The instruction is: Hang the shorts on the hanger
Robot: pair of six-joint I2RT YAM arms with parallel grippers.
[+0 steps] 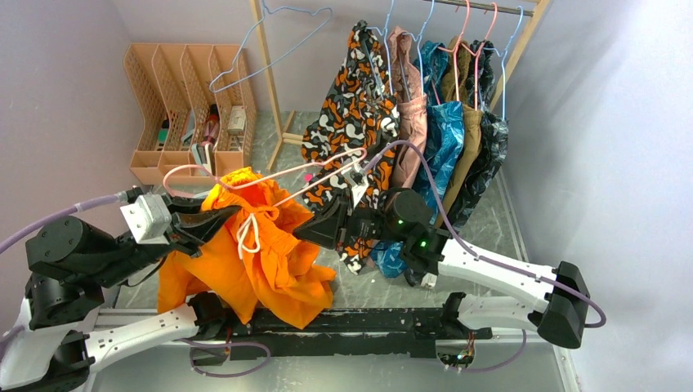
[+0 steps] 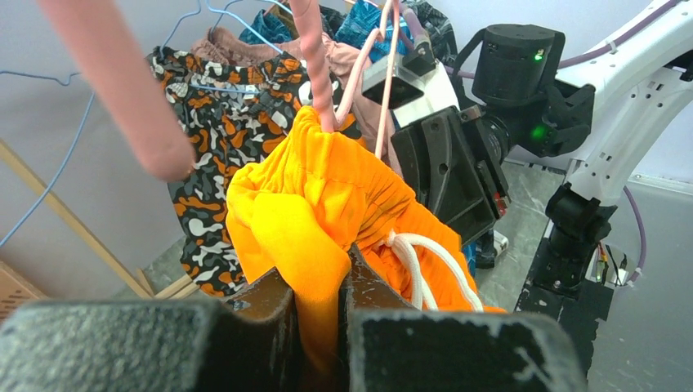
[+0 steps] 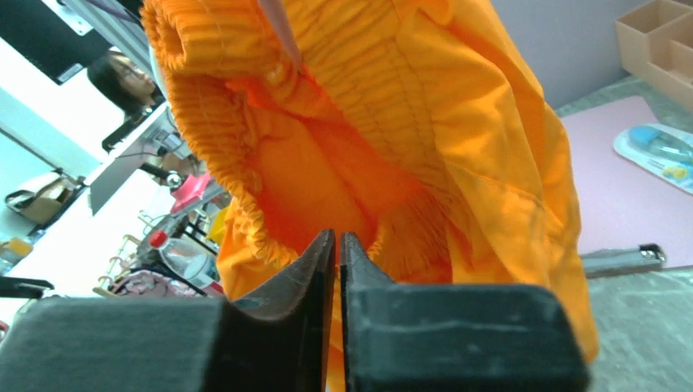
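Orange shorts (image 1: 278,278) with a white drawstring (image 2: 425,253) hang around a pink hanger (image 1: 286,170), whose lower part passes into the waistband. My left gripper (image 1: 212,224) is shut on the shorts' waistband (image 2: 310,204), the fabric bunched between its fingers. My right gripper (image 1: 315,229) is at the right side of the waistband; in its own view the fingertips (image 3: 323,245) sit close together before the waistband opening, and whether cloth lies between them is unclear.
A rail (image 1: 511,11) at the back carries several garments on hangers, camouflage shorts (image 1: 343,106) leftmost, and an empty blue hanger (image 1: 286,57). An organizer (image 1: 155,90) stands at the back left.
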